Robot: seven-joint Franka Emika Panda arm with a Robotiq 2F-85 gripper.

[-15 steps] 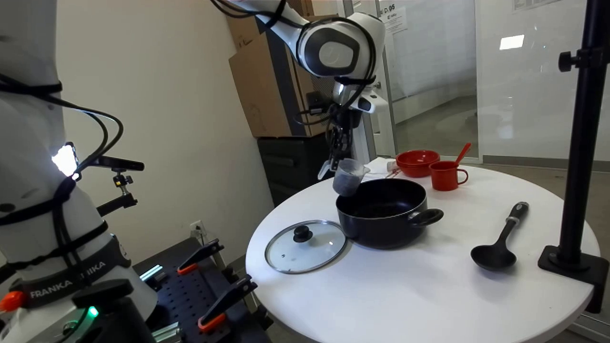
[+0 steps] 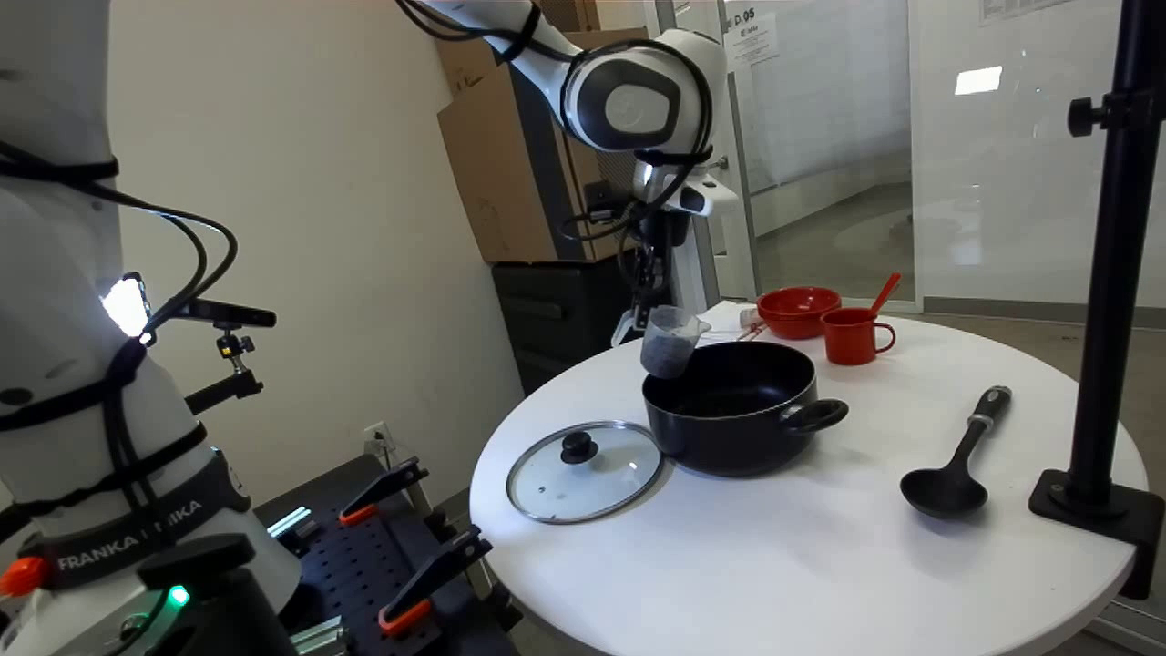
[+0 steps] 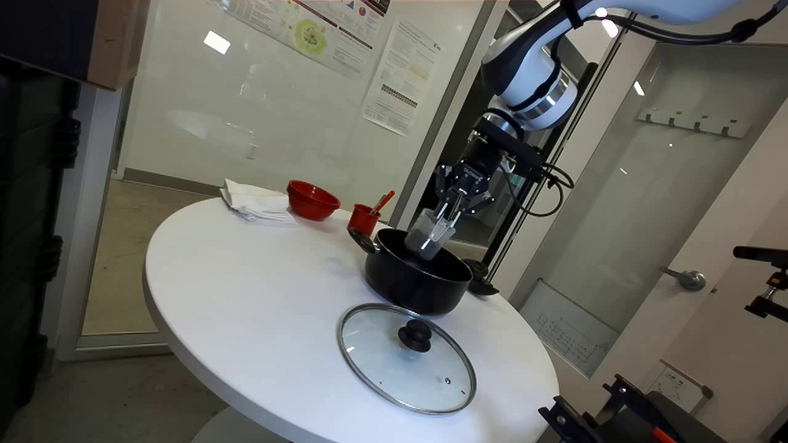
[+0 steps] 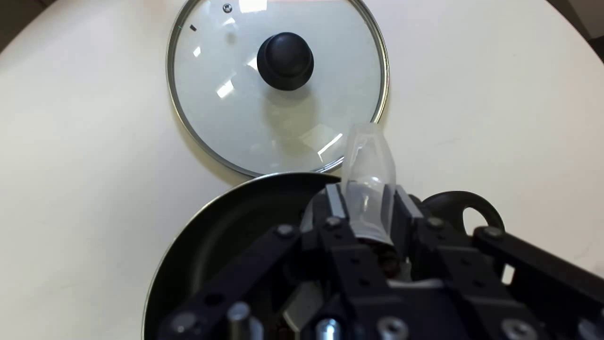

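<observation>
A clear plastic measuring cup (image 2: 667, 348) with something greyish in its lower part is held over the rim of the black pot (image 2: 730, 432), slightly tilted. My gripper (image 3: 452, 214) is shut on the cup; in the wrist view the fingers (image 4: 335, 202) stand either side of clear plastic (image 4: 368, 181). Exterior view 2 has the cup above the pot's opening, its lower end close to the rim. Of the pot's inside, the visible part looks dark and empty; the rest is hidden behind my gripper.
Beside the pot lies its glass lid (image 3: 384, 369), black knob up. A red bowl (image 2: 799, 311), a red mug (image 2: 855, 335) with a red-handled utensil, and a white cloth (image 3: 255, 200) lie behind. The black ladle (image 2: 951, 481) rests near the black pole (image 2: 1099, 273). The front table is clear.
In exterior view 1, the cup and my gripper have stayed in about the same place, over the pot's rim. The pot, lid and other things have stayed put.
</observation>
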